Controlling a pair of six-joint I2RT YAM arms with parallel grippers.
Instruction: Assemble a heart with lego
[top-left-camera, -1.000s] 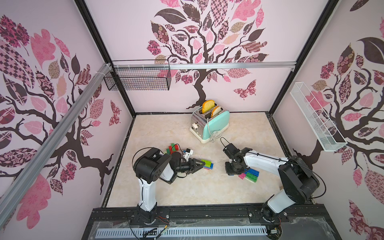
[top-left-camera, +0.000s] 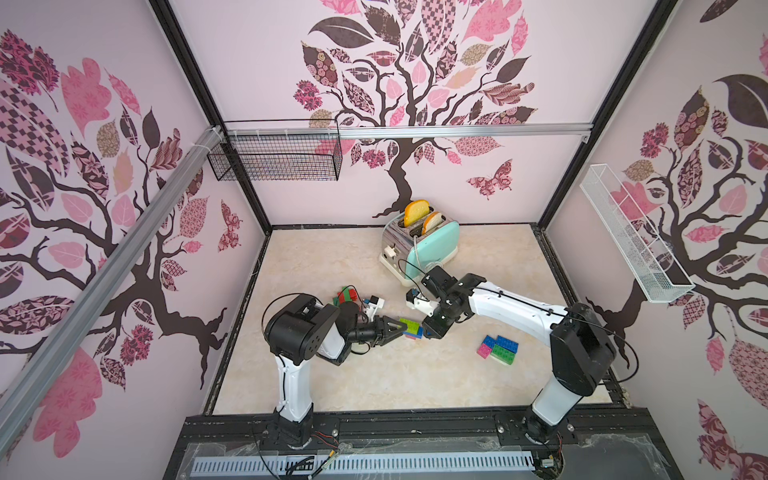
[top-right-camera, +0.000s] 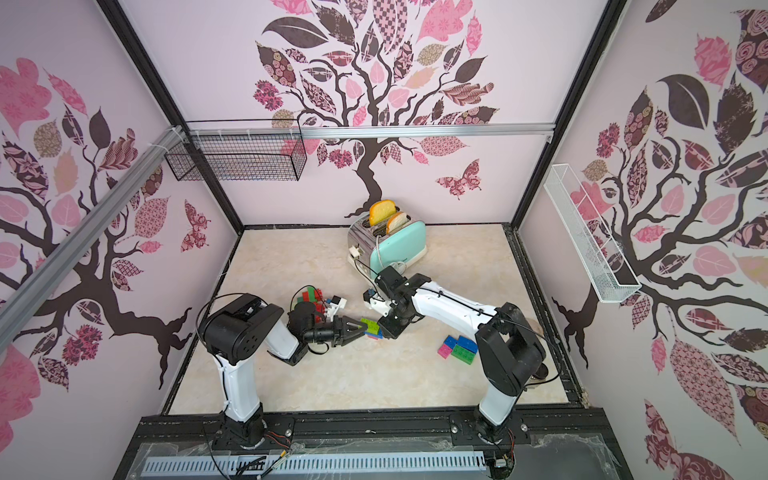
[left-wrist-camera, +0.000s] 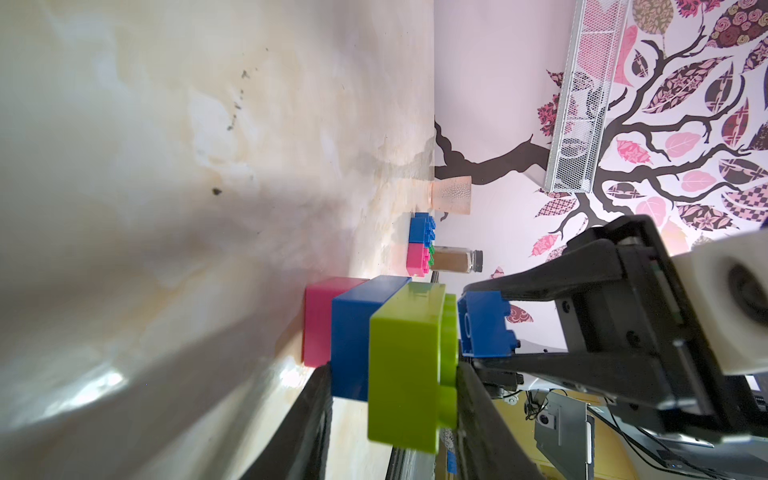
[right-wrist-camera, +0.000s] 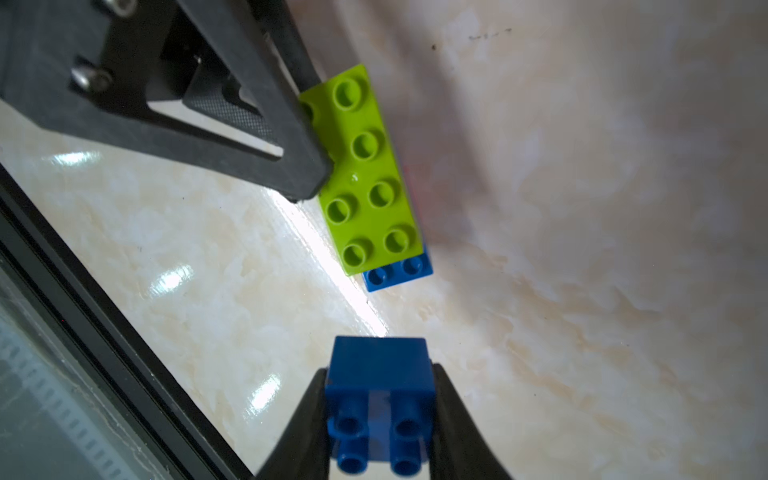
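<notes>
A stack of lime, blue and pink bricks stands low on the table. My left gripper is shut on it from the left, seen at the lime brick's end. My right gripper is shut on a small blue brick, held beside and above the stack, apart from it in the right wrist view.
Loose blue, green and pink bricks lie front right. Red and green bricks lie behind my left arm. A mint toaster with cable stands at the back. The front middle is clear.
My right gripper has moved up and leftward from the loose bricks at the right toward the stack. The left arm has stayed put.
</notes>
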